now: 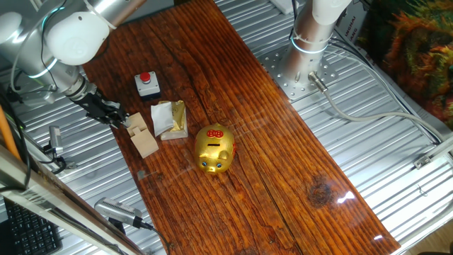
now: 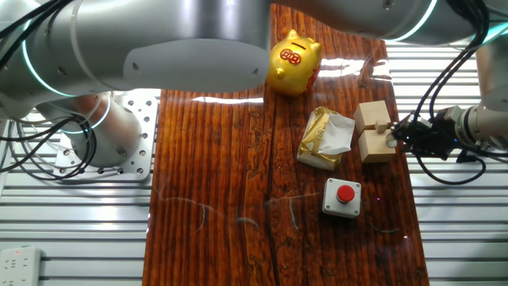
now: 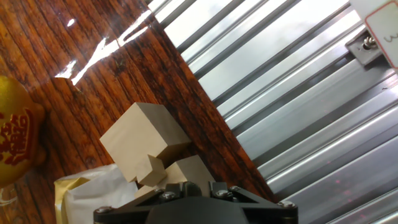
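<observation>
Two pale wooden blocks stand close together near the table's edge, one larger in the wrist view (image 3: 130, 140), the other block (image 3: 191, 171) partly hidden by my gripper. A small wooden cube (image 3: 149, 169) sits where they meet. Exterior view 2 has the same pair, a far block (image 2: 371, 114) and a near block (image 2: 375, 148), with the gripper (image 2: 394, 141) reaching in from the table's outer side, right by the near one. The fingertips are close together, a narrow gap showing; whether they grip the block is unclear.
Beside the blocks lies a white-and-gold packet (image 1: 170, 119). A golden piggy bank (image 1: 214, 150) stands farther in, and a red-button box (image 1: 147, 85) is nearby. Much of the wooden table (image 1: 283, 184) is bare. Beyond its edge runs a ribbed metal surface (image 3: 298, 112).
</observation>
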